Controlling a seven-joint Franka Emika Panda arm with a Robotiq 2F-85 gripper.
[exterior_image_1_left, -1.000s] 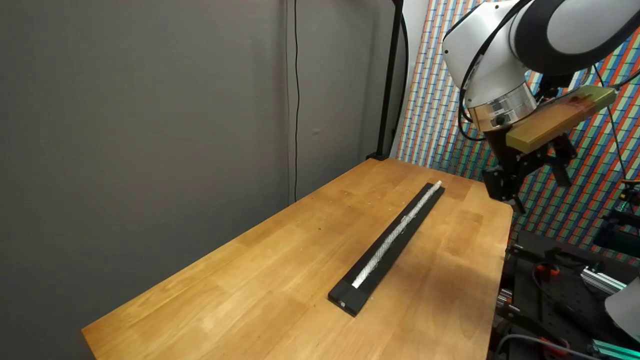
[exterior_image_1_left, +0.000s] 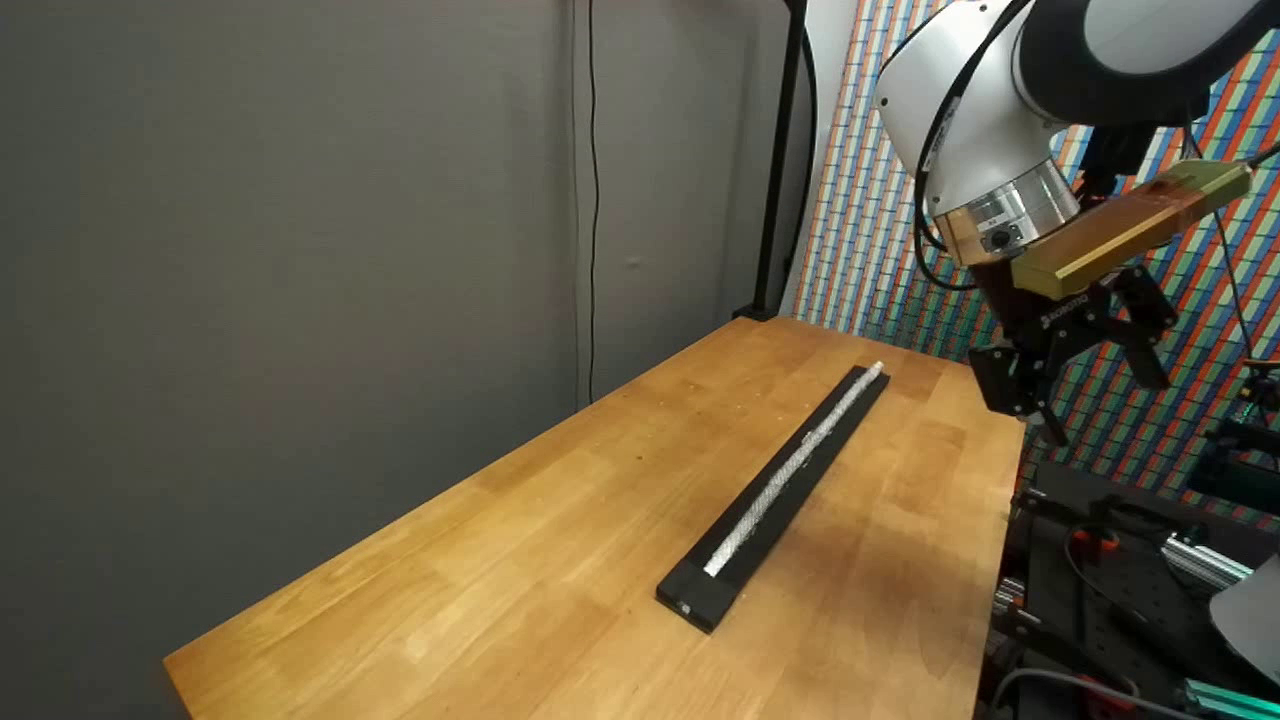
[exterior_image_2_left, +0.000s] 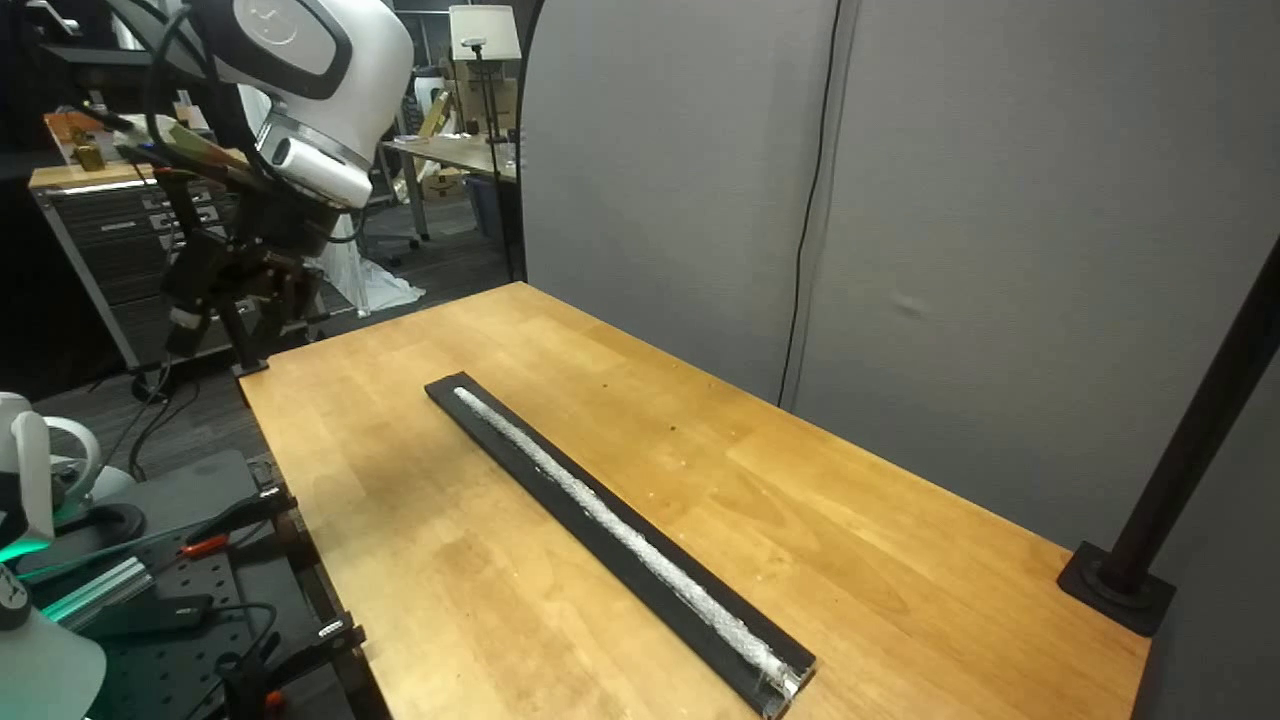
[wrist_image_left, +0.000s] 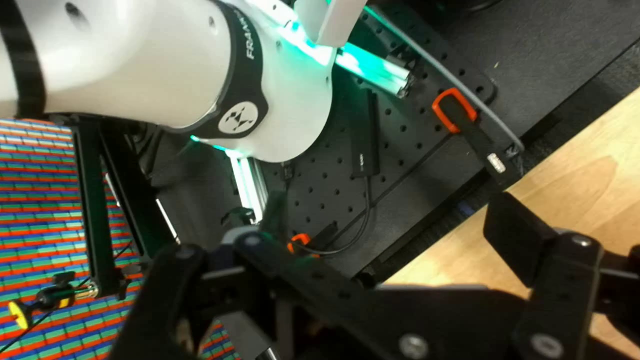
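A long black board (exterior_image_1_left: 686, 588) lies flat on the wooden table (exterior_image_1_left: 504, 552), and a white, rough-textured strip (exterior_image_1_left: 780, 480) runs along its length. In the second exterior view the strip (exterior_image_2_left: 600, 514) appears almost as long as the board (exterior_image_2_left: 504, 468), with a shiny clear bit at its near end. My gripper (exterior_image_1_left: 1086, 402) hangs past the table's far corner, well apart from the board. Its black fingers are spread wide, and nothing shows between them. In the wrist view, the gripper spans the table edge and the robot's base; the board is out of that view.
Grey panels (exterior_image_1_left: 360, 240) stand along one side of the table. A black post (exterior_image_2_left: 1182, 444) rises at a table corner. Beside the table, a perforated plate (wrist_image_left: 402, 144) carries cables and orange-handled clamps (wrist_image_left: 454, 108). Most of the tabletop is bare.
The arm has shifted and turned slightly, with the gripper's fingers now a little lower and farther right. The board and its white strip have stayed in place.
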